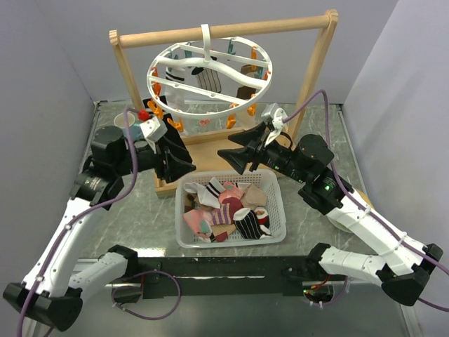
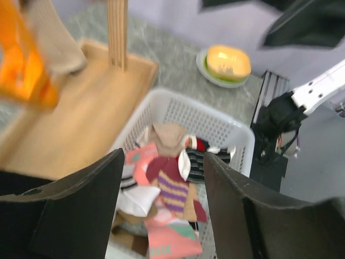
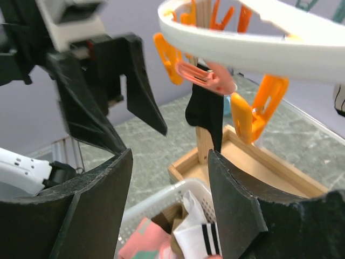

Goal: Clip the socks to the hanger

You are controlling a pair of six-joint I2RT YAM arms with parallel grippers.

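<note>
The white round hanger (image 1: 209,78) hangs from a wooden stand, with orange, teal and pink clips and several socks on it. Pink clip (image 3: 205,75) and orange clip (image 3: 245,118) are near in the right wrist view. Below, the white basket (image 1: 179,210) holds mixed socks, among them a striped black one (image 1: 247,223) and a white one (image 2: 137,199). My left gripper (image 1: 178,166) is open, left of centre above the basket. My right gripper (image 1: 238,151) stands open opposite it, below the hanger's right side. Nothing shows between either gripper's fingers.
A wooden tray (image 2: 91,113) lies behind the basket. Yellow and white bowls (image 2: 227,62) stand at the right, partly behind my right arm in the top view. The grey counter has a light blue cup on it at the left.
</note>
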